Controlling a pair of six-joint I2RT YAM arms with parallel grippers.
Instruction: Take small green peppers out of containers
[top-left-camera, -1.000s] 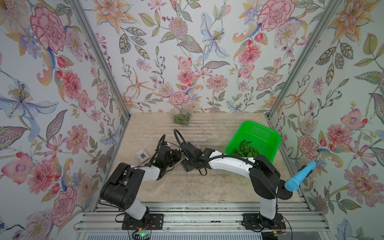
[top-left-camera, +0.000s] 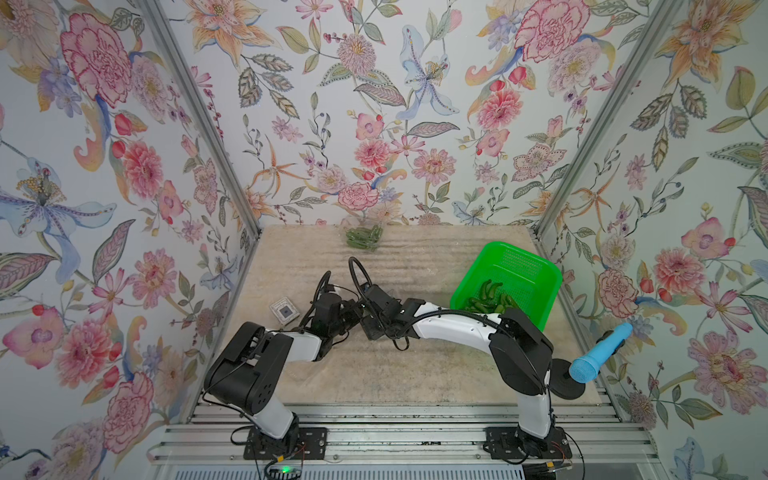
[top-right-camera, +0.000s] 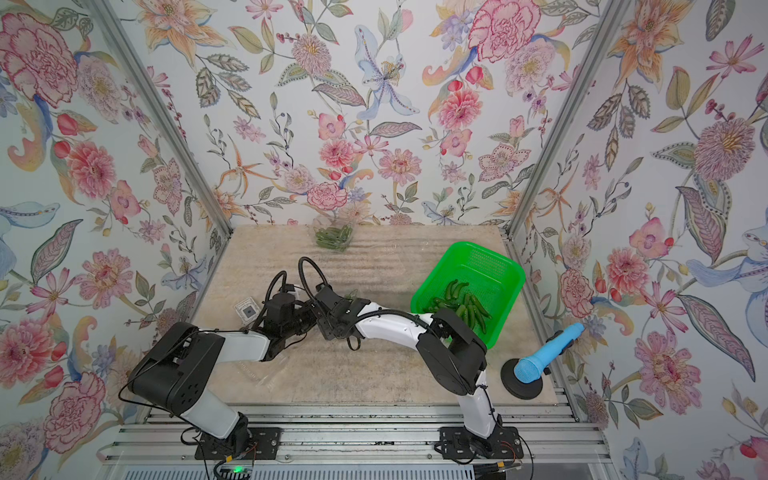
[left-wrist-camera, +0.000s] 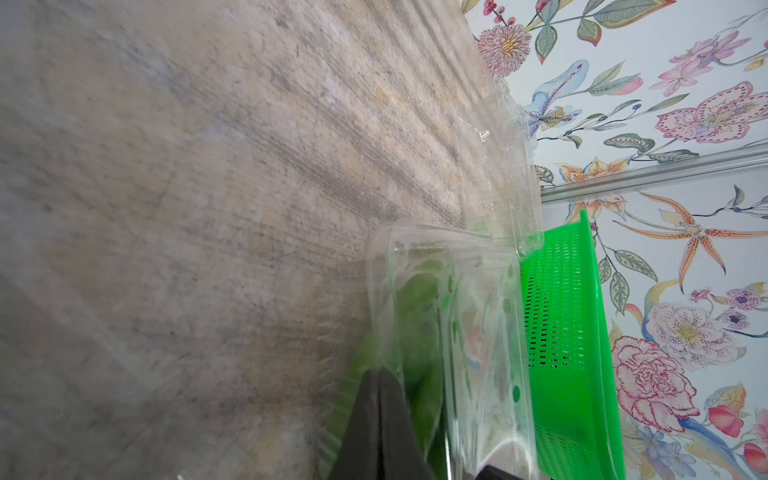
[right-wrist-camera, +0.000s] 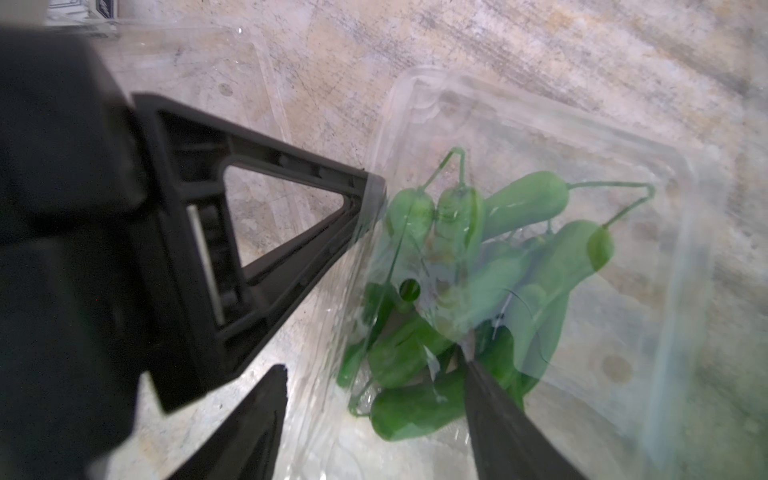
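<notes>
A clear plastic container (right-wrist-camera: 656, 336) holds several green peppers (right-wrist-camera: 560, 264), seen from above in the right wrist view and from low at its side in the left wrist view. My left gripper is shut at this container's side, nothing clear between its fingers. In the right wrist view its black frame reaches to the container's rim. My right gripper hangs over the same container, fingers apart, with peppers visible below. In both top views the two grippers meet near the table's middle, mostly hiding the container. Another clear container with green peppers (top-left-camera: 364, 236) stands at the back.
A green basket (top-left-camera: 520, 264) with green peppers sits at the right. A small white marked square (top-left-camera: 284, 308) lies at the left. A blue cylinder (top-left-camera: 596, 352) on a black stand is at the right front. The back middle of the table has free room.
The right arm has shifted very slightly at the table's middle; the left arm looks almost unchanged.
</notes>
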